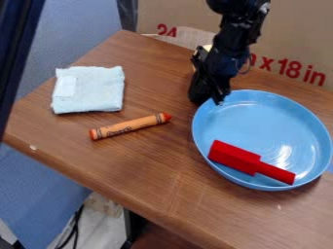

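My black gripper (208, 83) is low over the back of the wooden table, just behind and left of a blue plate (267, 131). A small pale yellowish thing (200, 54) shows partly behind the gripper, mostly hidden by it. I cannot tell whether the fingers are open or shut, or whether anything is between them. A red rectangular object with a handle (247, 163) lies on the plate. An orange crayon (130, 125) and a folded white cloth (88, 88) lie on the left.
A cardboard box (293, 49) stands along the back. Bare wood (130, 175) fills the front of the table, whose left edge borders a blue-grey surface.
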